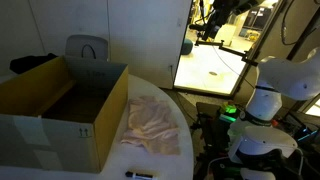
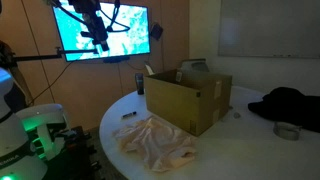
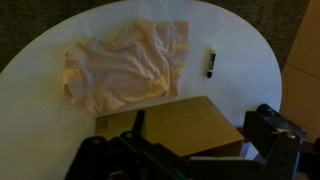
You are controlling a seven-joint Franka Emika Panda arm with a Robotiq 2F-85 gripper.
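A pale pink cloth [image 1: 150, 125] lies crumpled and spread on the white table, in front of an open cardboard box [image 1: 48, 140]. From above, the wrist view has the cloth [image 3: 120, 70] at upper left, a dark marker [image 3: 211, 63] to its right and the box [image 3: 175, 125] below. My gripper hovers high over the table, its dark fingers wide apart at the lower edge of that view, with nothing seen held between them. Exterior view 2 puts the gripper [image 2: 100, 42] at upper left, clear of cloth and box.
A black cloth item [image 2: 288, 103] and a round grey container [image 2: 287, 131] rest on the table beyond the box. A chair [image 1: 87, 46] stands behind the table. Bare tabletop surrounds the pink cloth on its near side.
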